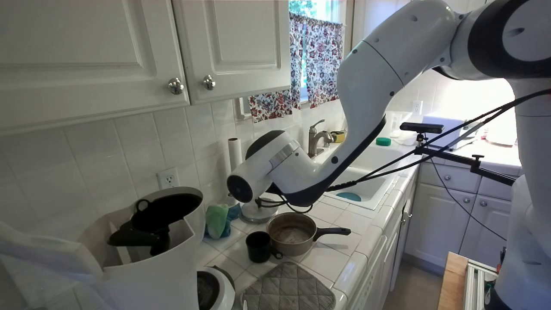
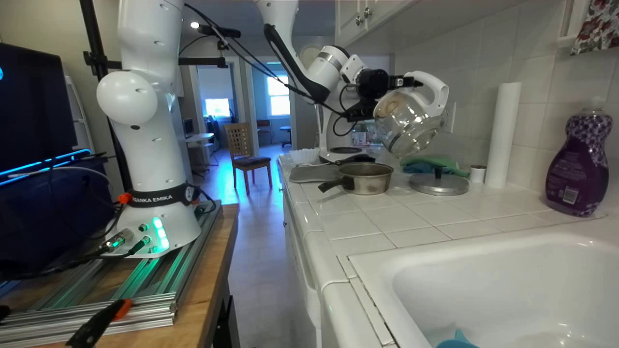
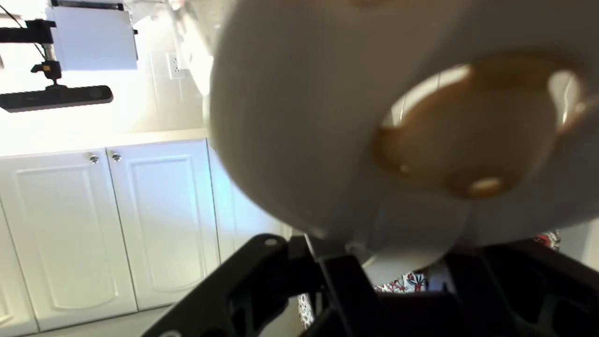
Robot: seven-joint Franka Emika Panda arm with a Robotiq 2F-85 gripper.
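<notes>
In exterior view 2 my gripper [image 2: 406, 81] is shut on the white handle [image 2: 435, 93] of a clear glass carafe [image 2: 409, 124]. The carafe hangs in the air, strongly tilted, above the back of the counter near a metal saucepan [image 2: 368, 179]. No liquid can be made out in it. From above, in exterior view 1, the saucepan [image 1: 292, 233] looks empty with a brownish inside, while the arm hides my gripper. The carafe's blurred white part [image 3: 292, 129] fills much of the wrist view, above my black fingers [image 3: 351, 286].
A black cup [image 1: 259, 247] and a grey quilted mat [image 1: 289, 289] lie near the saucepan. Along the wall stand a paper towel roll [image 2: 503, 136] and a purple soap bottle [image 2: 580, 159]. A pot lid [image 2: 439, 183] lies before them. Counter tiles toward the sink [image 2: 371, 261] are clear.
</notes>
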